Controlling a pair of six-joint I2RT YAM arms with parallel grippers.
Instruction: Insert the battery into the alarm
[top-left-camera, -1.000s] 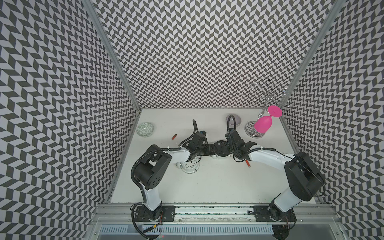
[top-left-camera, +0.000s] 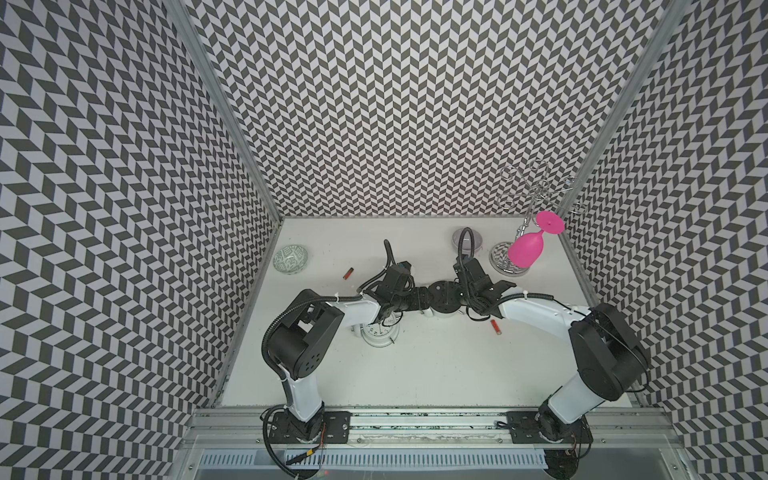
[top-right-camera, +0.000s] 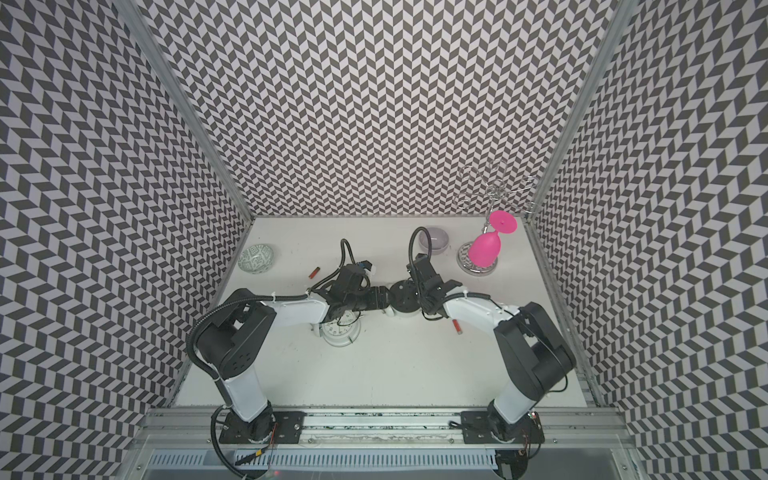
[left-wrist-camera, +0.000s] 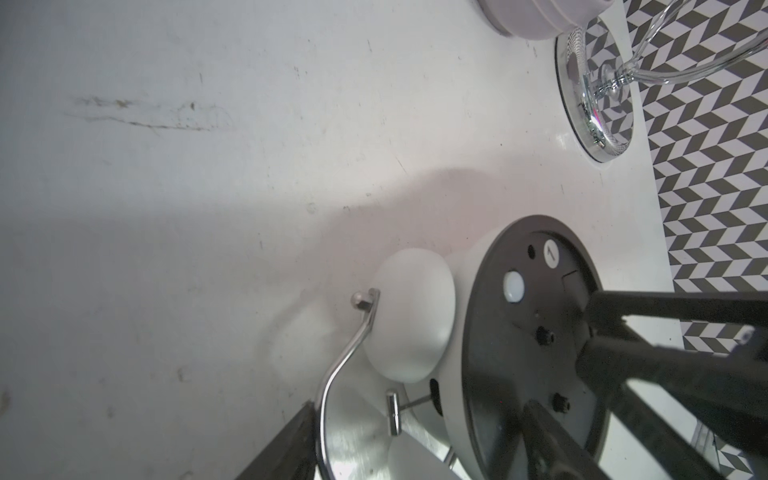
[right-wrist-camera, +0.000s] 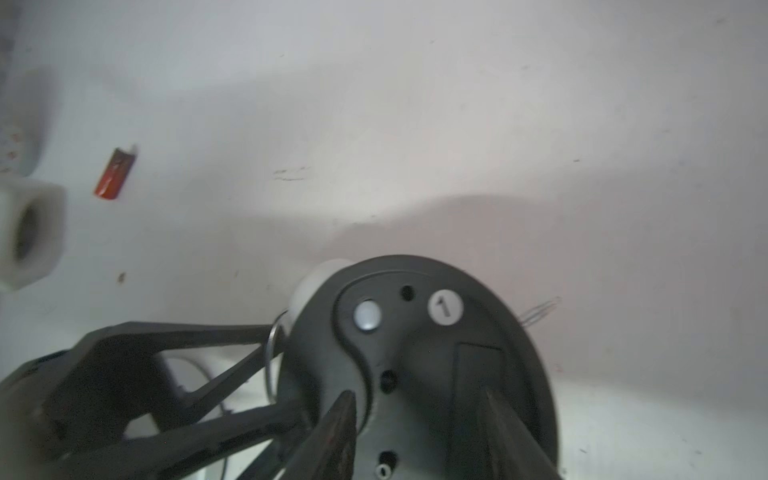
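The alarm clock shows its round black back (right-wrist-camera: 416, 360), with a "1" sticker, a white button and a rectangular battery cover (right-wrist-camera: 476, 368), in both wrist views. My left gripper is shut on the clock, fingers at its handle side. My right gripper is part open over the back, its fingertips near the battery cover; in the left wrist view its dark fingers reach onto that face. Red batteries (top-left-camera: 496, 326) (top-left-camera: 348, 273) lie loose on the table, right front and left back.
Another white clock (top-left-camera: 380, 329) sits under the left arm. A pale green bowl (top-left-camera: 289, 257) is at back left, a lilac bowl (top-right-camera: 436, 238) at back centre, a chrome stand with a pink glass (top-left-camera: 528, 248) at back right. The front table is otherwise clear.
My right gripper has shifted slightly over the clock's back. The left arm and the clock look unchanged.
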